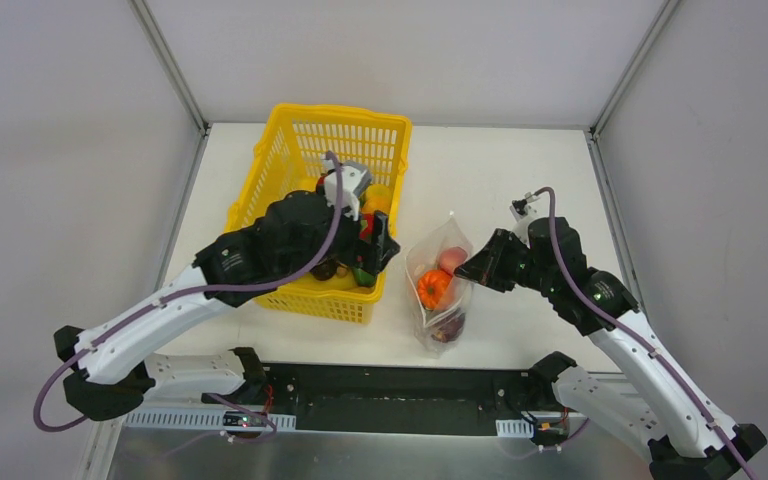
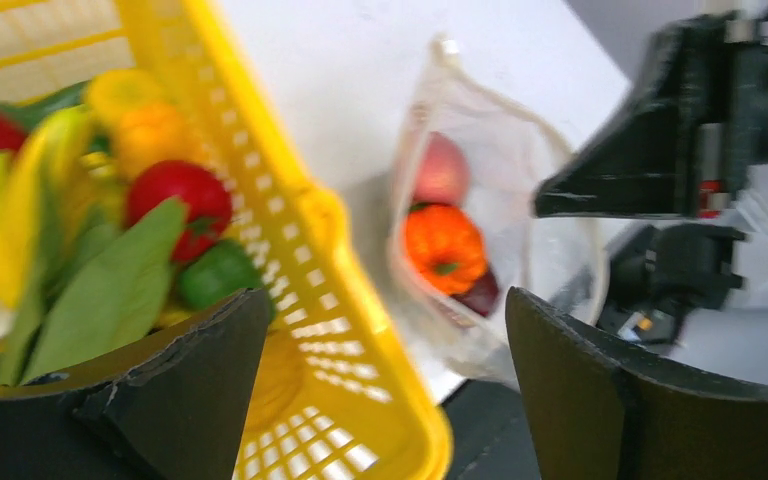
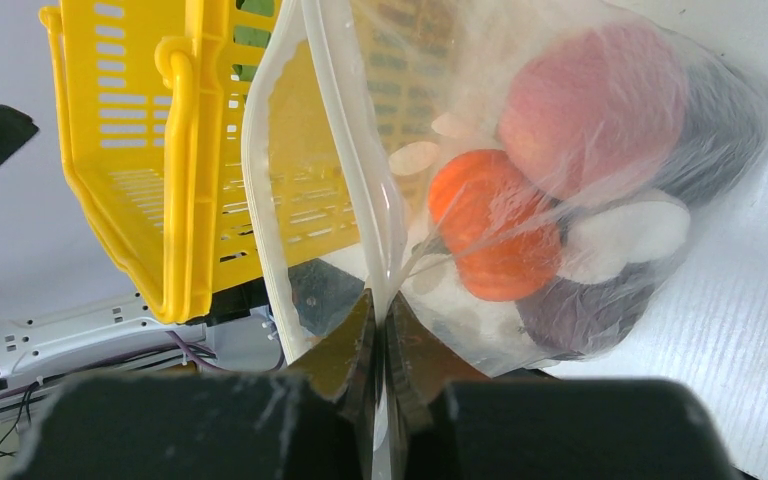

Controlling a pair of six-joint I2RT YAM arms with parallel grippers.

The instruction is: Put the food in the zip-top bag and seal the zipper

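Note:
A clear zip top bag (image 1: 438, 285) stands open on the table, holding a pink fruit (image 2: 440, 165), an orange pepper (image 2: 442, 250) and a dark item. My right gripper is shut on the bag's zipper rim. My left gripper hangs open over the right side of the yellow basket (image 1: 280, 150), nothing between its fingers. In the left wrist view the basket holds bananas (image 2: 50, 190), a red tomato (image 2: 180, 200), a green pepper (image 2: 215, 280) and leafy greens (image 2: 120, 280).
The yellow basket sits left of the bag, close to it. Bare table (image 1: 520, 170) lies behind and right of the bag. The table's front edge is just below the bag.

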